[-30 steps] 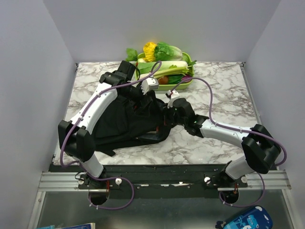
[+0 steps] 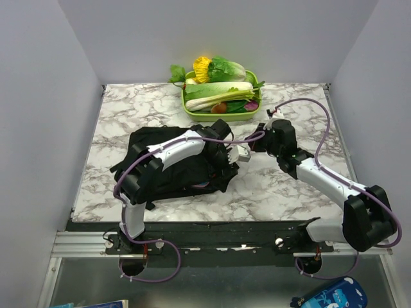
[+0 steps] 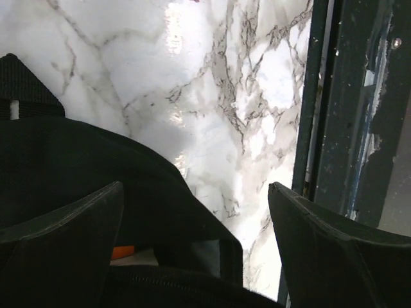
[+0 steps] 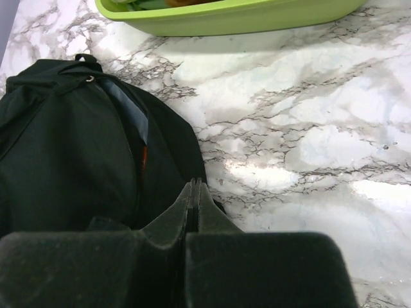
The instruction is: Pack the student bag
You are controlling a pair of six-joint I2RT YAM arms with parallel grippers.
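Observation:
The black bag (image 2: 160,179) lies loosely on the marble table at left, with an orange item (image 3: 123,251) showing inside in both wrist views. My left gripper stands open over the bag's front right part, fabric and a zip edge below it. My right gripper is shut, held above the table just right of the bag, with nothing showing between its fingers.
A green basket of vegetables (image 2: 221,114) stands at the back middle. A blue pencil case (image 2: 331,295) lies at the bottom right, off the table. The table's right part is clear; the front edge borders a dark rail (image 3: 340,128).
My left gripper has moved right and toward the front over the bag. My right gripper has drawn back to the right, away from the bag.

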